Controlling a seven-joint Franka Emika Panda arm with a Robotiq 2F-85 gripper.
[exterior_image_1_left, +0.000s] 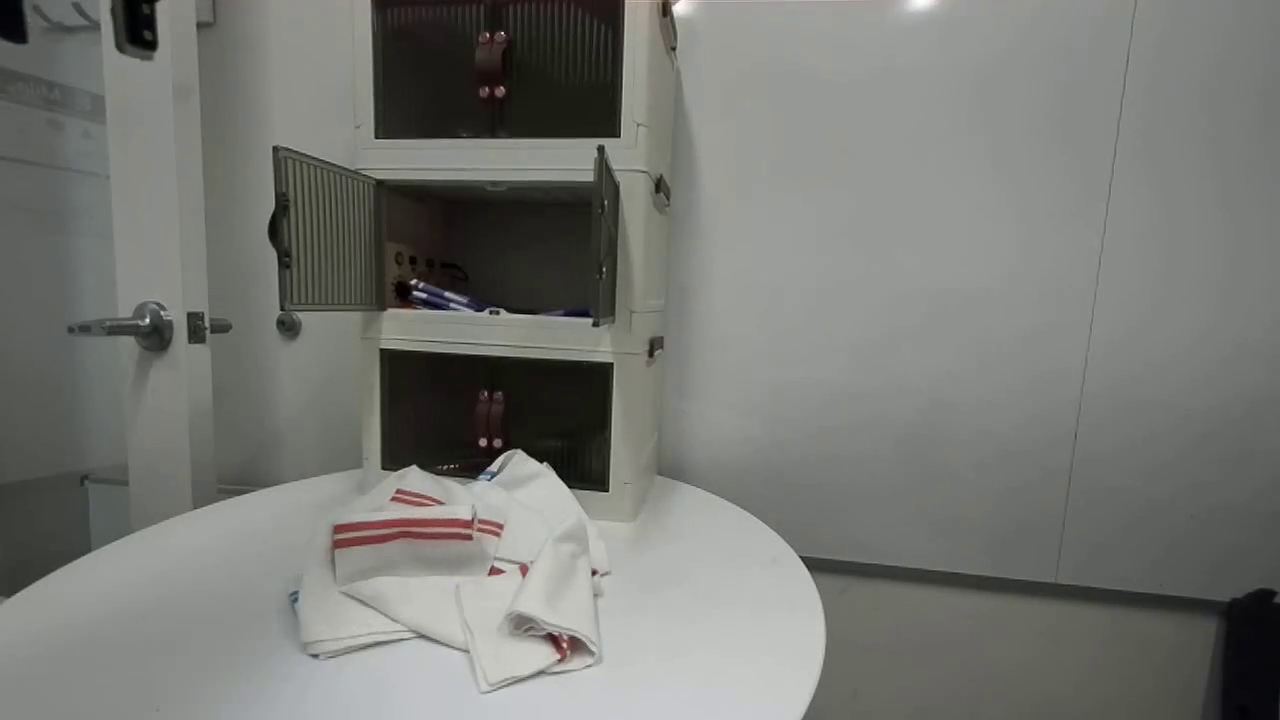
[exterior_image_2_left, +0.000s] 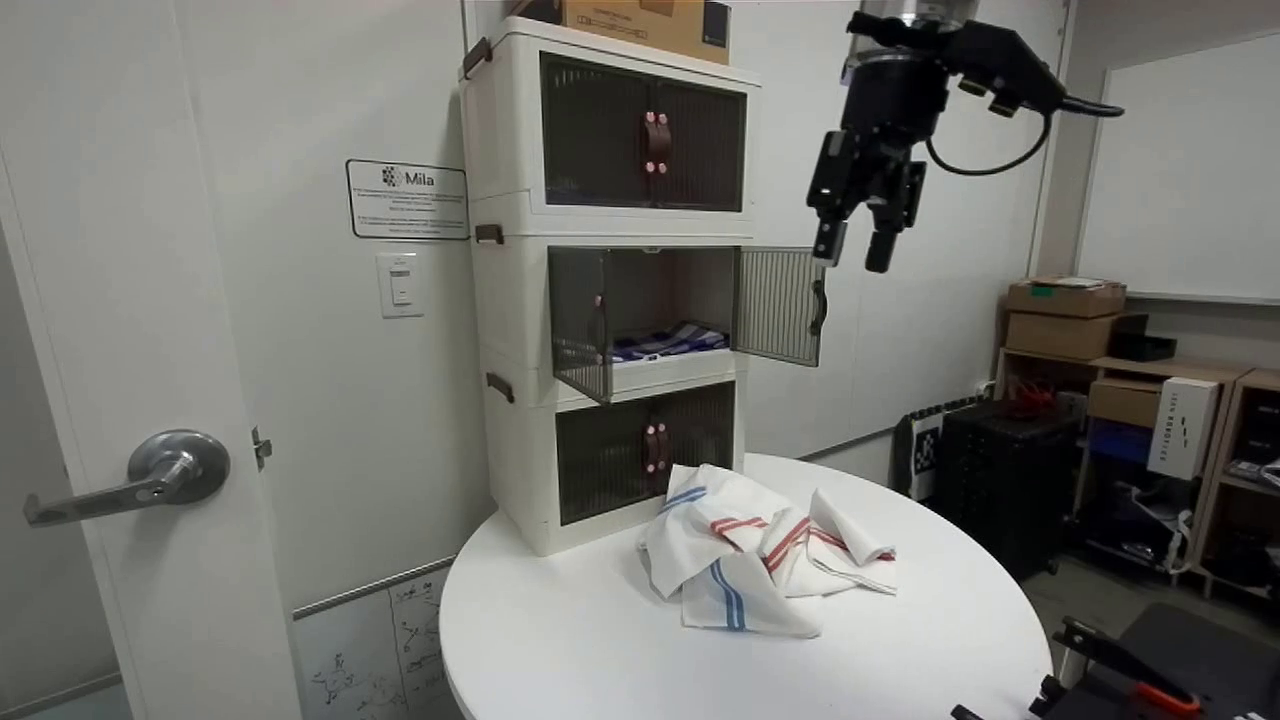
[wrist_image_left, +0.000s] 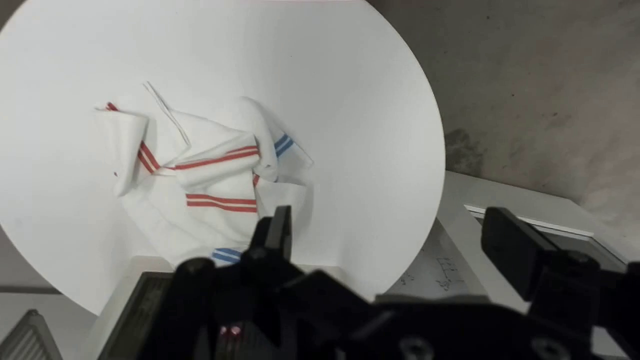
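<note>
A crumpled white towel (exterior_image_1_left: 408, 606) with red and blue stripes lies on the round white table (exterior_image_2_left: 576, 648), in front of a stacked cabinet (exterior_image_1_left: 636, 276). The cabinet's middle compartment stands open, its left door (exterior_image_1_left: 330, 234) and right door (exterior_image_1_left: 605, 240) swung outward. Inside it rests a blue-and-white checked cloth (exterior_image_2_left: 672, 341). High above the table, in exterior view 2, hangs my gripper (exterior_image_2_left: 854, 254), open, with nothing between its fingers. From the wrist view, the towel (wrist_image_left: 219, 174) is well below the gripper, whose fingers are spread wide.
The upper doors (exterior_image_2_left: 702, 138) and lower doors (exterior_image_2_left: 600, 462) of the cabinet are shut. A cardboard box (exterior_image_2_left: 648, 26) sits on top. At the left is a room door with a handle (exterior_image_2_left: 132, 480). Around the towel, the tabletop is bare.
</note>
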